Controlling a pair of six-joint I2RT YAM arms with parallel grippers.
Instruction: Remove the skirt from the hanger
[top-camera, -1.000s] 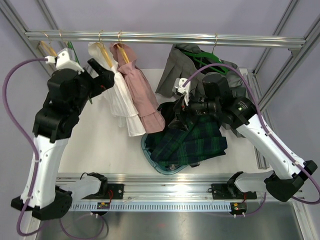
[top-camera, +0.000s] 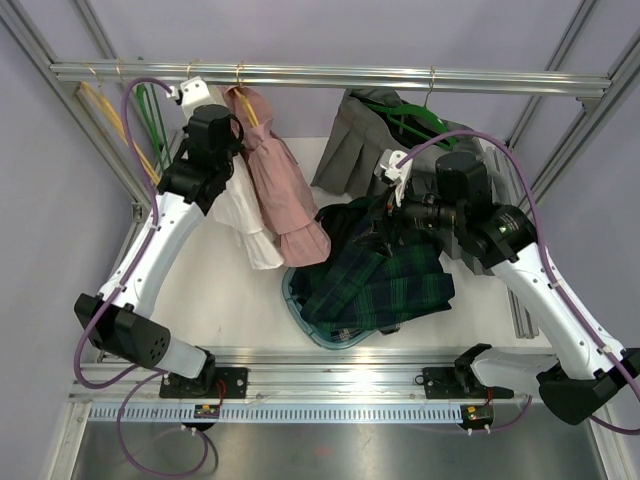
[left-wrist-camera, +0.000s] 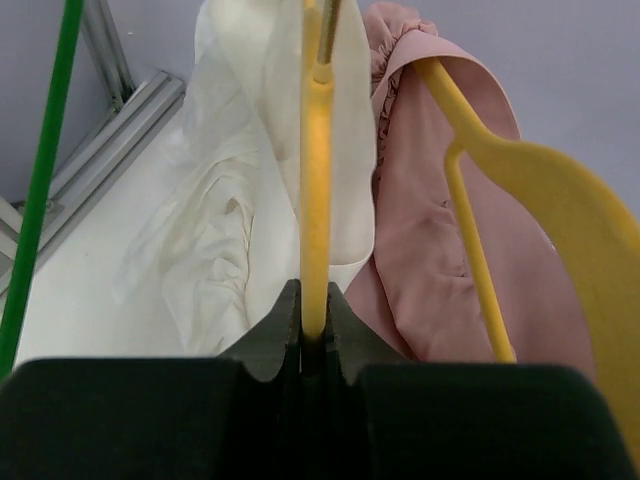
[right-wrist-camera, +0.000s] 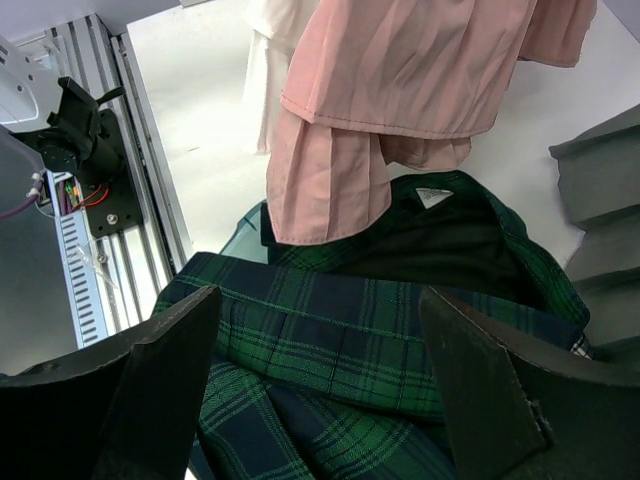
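My left gripper is shut on a yellow hanger (left-wrist-camera: 316, 170) that carries white fabric (left-wrist-camera: 260, 190) in the left wrist view; in the top view the left arm is at the rail, over that white garment (top-camera: 250, 240). A pink garment (top-camera: 285, 190) hangs just to its right, on another yellow hanger (left-wrist-camera: 480, 140). My right gripper stands open above dark green plaid fabric (right-wrist-camera: 340, 330), with the pink hem (right-wrist-camera: 330, 190) ahead of it.
The metal rail (top-camera: 340, 74) runs across the top. Grey garments (top-camera: 355, 140) on green hangers hang at the right. Plaid clothing fills a light blue basket (top-camera: 335, 340). Bare floor (top-camera: 220, 310) lies at the left.
The left arm has moved up to the rail and its gripper now covers the white garment's hanger. The right arm has shifted slightly rightward.
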